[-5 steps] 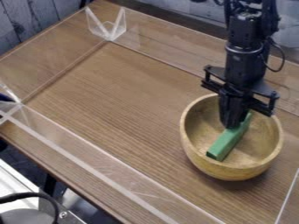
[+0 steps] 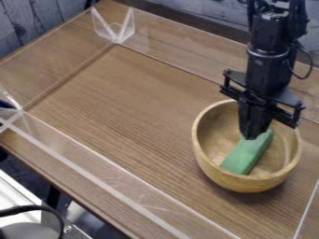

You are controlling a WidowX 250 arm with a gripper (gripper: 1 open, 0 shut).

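Observation:
A wooden bowl (image 2: 218,163) sits on the right side of the wooden table, holding a green oblong block (image 2: 247,154) that lies slanted inside it. The black gripper (image 2: 256,121) hangs over the back of the bowl, just above the block's upper end. Whether its fingers are apart or closed, and whether they touch the block, I cannot tell clearly.
The left and middle of the wooden table (image 2: 112,112) are bare. Clear plastic pieces stand at the table's back and left edges. A black cable and white object are at the lower left, beyond the edge.
The gripper has moved slightly to the right. The block stays in the bowl, its position slightly shifted.

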